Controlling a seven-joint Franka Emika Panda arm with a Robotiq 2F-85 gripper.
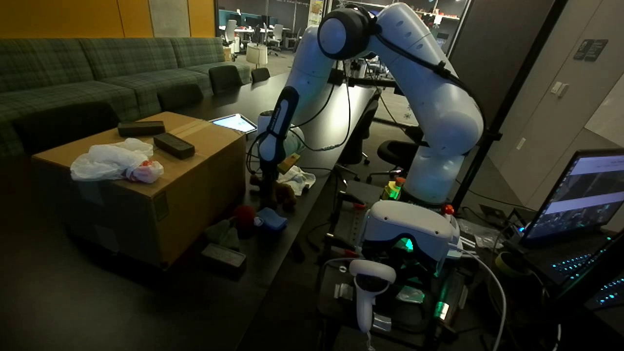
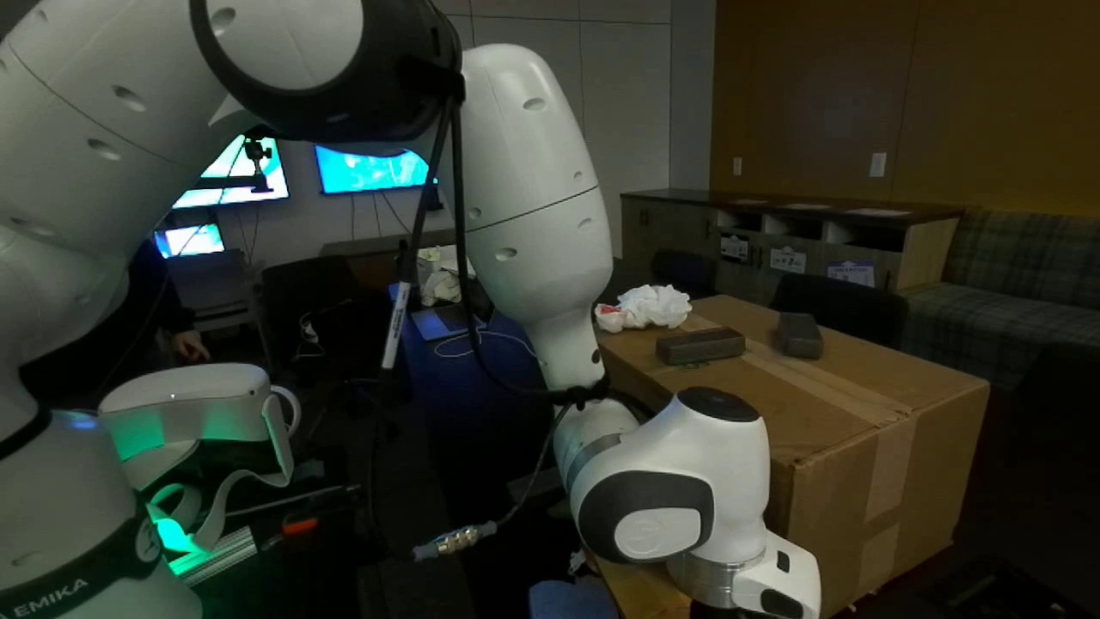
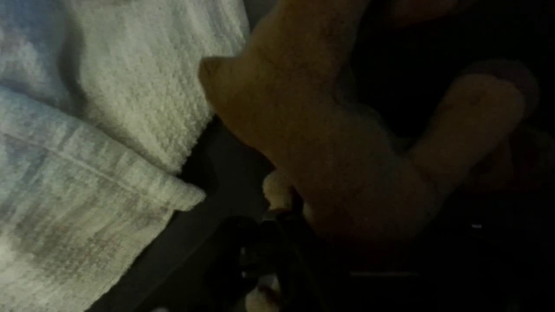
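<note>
A brown plush toy fills the middle of the wrist view, with the dark fingers of my gripper at its lower edge. In exterior view 1 my gripper points down at the brown toy, low over the table and overlapping it in the picture. Whether the fingers stand apart or have part of the toy between them is lost in shadow. A pale towel lies beside the toy, seen at the left of the wrist view. Exterior view 2 shows the wrist of the arm, but the fingers are below its frame.
A large cardboard box stands close to the gripper, bearing a white plastic bag and two dark blocks. Nearer the camera lie a red object, a blue cloth-like item and a dark block. The table's near end is clear.
</note>
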